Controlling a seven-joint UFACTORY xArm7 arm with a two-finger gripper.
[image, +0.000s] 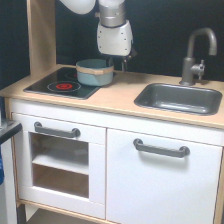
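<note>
A grey-blue pot (95, 76) with a pale inside stands on the back right part of the black hob (62, 88). The white robot hand reaches down from the top of the view, and its gripper (119, 63) is at the pot's right side, close to the rim. Its fingers are small and dark against the dark wall, so whether they are apart or closed on a handle cannot be made out.
To the right, a sink (180, 98) is set into the wooden worktop (125, 96), with a tall grey tap (192, 62) behind it. Bare worktop lies between hob and sink. Below are an open-fronted oven (62, 155) and a white cupboard door (160, 180).
</note>
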